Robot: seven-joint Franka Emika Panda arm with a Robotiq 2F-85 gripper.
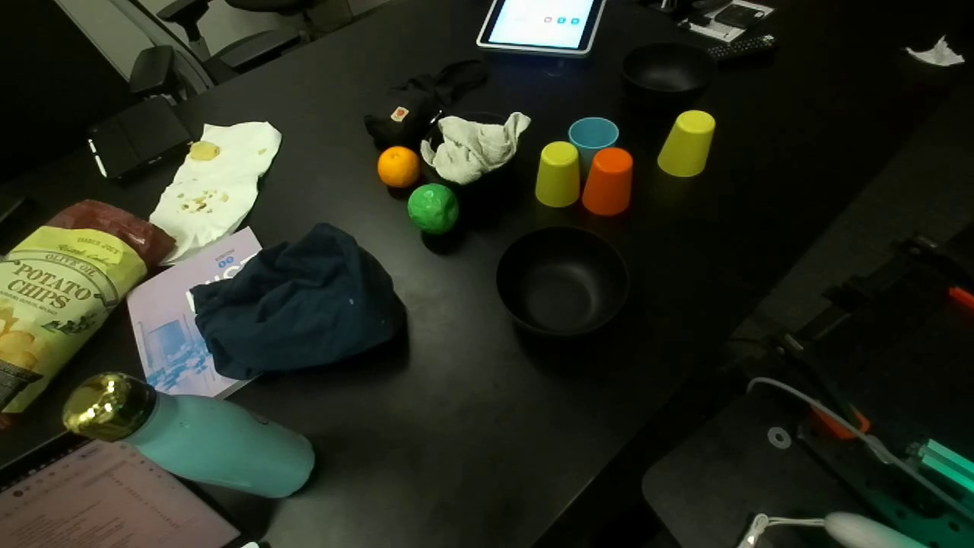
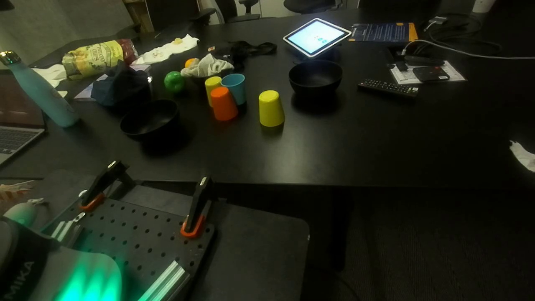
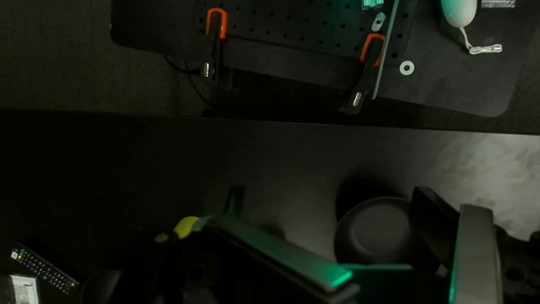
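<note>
Only the wrist view shows my gripper; its two fingers stand wide apart with nothing seen between them, so it is open. Beyond them lie the dark table and an empty black bowl [image 3: 377,230], partly covered by the right finger. In exterior view 1 that bowl [image 1: 563,283] sits near the table edge. Behind it are an upside-down yellow cup [image 1: 558,174], an orange cup [image 1: 608,183] and a blue cup [image 1: 593,141] close together. Another yellow cup [image 1: 686,144] stands apart. A green ball-like object [image 1: 433,208] and an orange [image 1: 399,167] rest beside a cloth-filled bowl [image 1: 475,148].
A second empty bowl [image 2: 314,77] stands near the tablet [image 2: 317,37] and remote [image 2: 387,88]. A dark blue cloth [image 1: 297,306], bottle [image 1: 210,438] and chip bag [image 1: 64,288] crowd the left. Clamps [image 2: 195,208] rise from the robot's mounting plate. The right table front is clear.
</note>
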